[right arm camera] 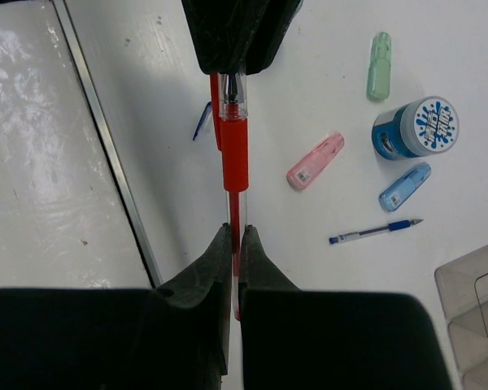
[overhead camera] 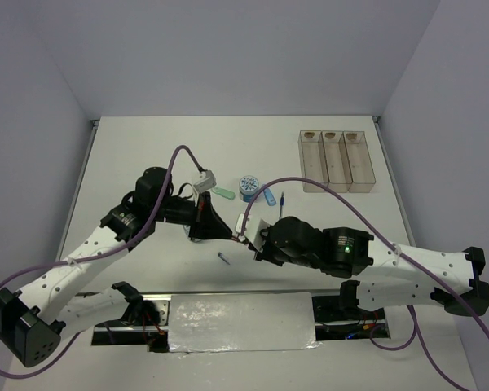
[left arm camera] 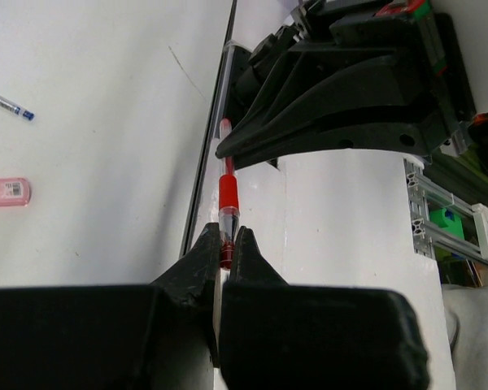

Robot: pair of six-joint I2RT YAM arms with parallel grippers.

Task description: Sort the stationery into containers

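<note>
A red pen (right arm camera: 236,154) is held between my grippers over the front of the table, seen lengthwise in each wrist camera. My left gripper is shut on one end, my right gripper on the other. In the top view they meet near the middle. A blue pen (right arm camera: 374,230), pink correction tape (right arm camera: 313,162), green one (right arm camera: 378,69), blue one (right arm camera: 404,185) and blue jar (right arm camera: 415,128) lie or stand on the table. A small blue pen (overhead camera: 223,257) cap lies nearer the front. A clear three-compartment container (overhead camera: 336,163) sits back right.
The table (overhead camera: 147,138) has clear room at the back left and back middle. A metal edge (right arm camera: 114,154) runs along its front, with a shiny sheet (overhead camera: 236,318) beyond. Grey walls stand at both sides and behind.
</note>
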